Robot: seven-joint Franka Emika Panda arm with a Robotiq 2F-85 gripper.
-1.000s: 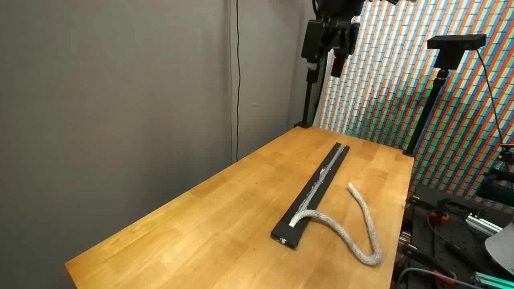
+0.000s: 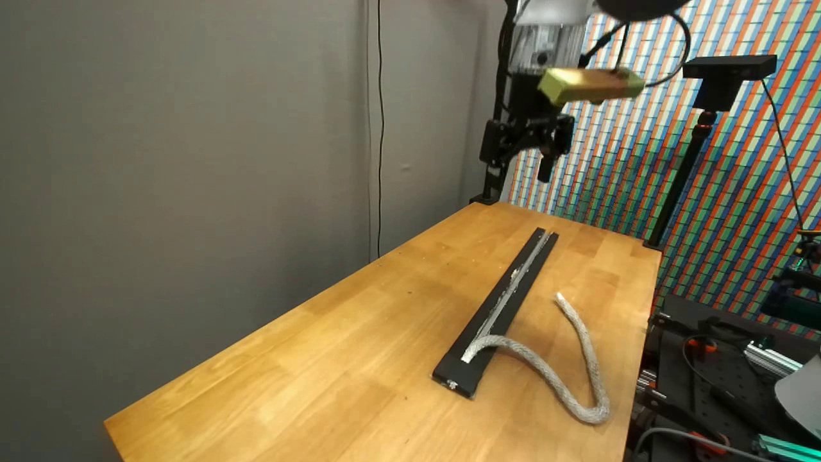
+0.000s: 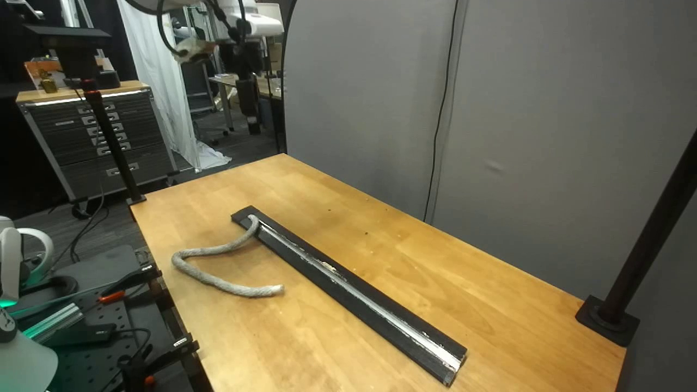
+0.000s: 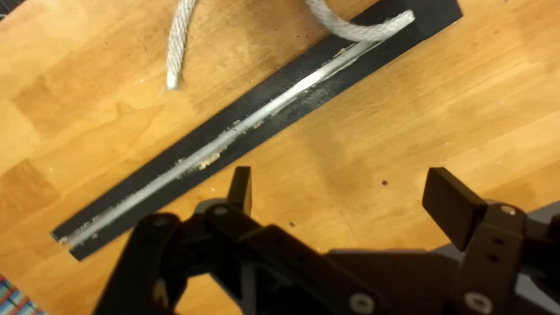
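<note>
A grey braided rope [image 2: 536, 363] lies in a bent curve on the table. One of its ends rests on the black grooved bar [image 3: 392, 336], and the other lies on bare wood beside it. Along the bar runs a pale, straight groove. From above, the wrist view shows the same bar [image 4: 169, 184] slanting across the table with both rope [image 4: 177, 47] ends visible. My gripper hangs high over the table on the wall side of the bar, its fingers wide apart and only tabletop showing between them. It touches neither bar nor rope.
The wooden table [image 2: 308, 369] is otherwise clear, with wide free room on the wall side of the bar. Camera posts stand at the table corners, one black post [image 2: 681, 169] at the far right. Clutter and a pegboard lie beyond the near edge.
My gripper has come down, and more of the arm above it now shows in exterior view 1. The rope and the bar have stayed where they were.
</note>
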